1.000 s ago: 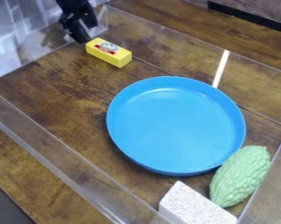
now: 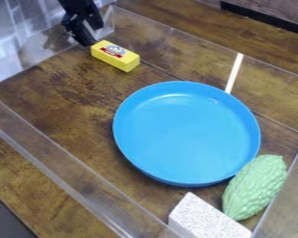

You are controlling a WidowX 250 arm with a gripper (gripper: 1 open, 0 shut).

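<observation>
My gripper [image 2: 82, 33] is at the top left, dark and partly cut off by the frame's top edge. Just below and right of it lies a yellow box [image 2: 119, 59] with a red-and-white label. The view is too small to show how the fingers stand.
A large blue plate [image 2: 186, 132] fills the middle right. A green bumpy object [image 2: 254, 188] and a white block [image 2: 208, 218] lie at the lower right. Clear plastic walls border the wooden surface [image 2: 58, 107], whose left part is clear.
</observation>
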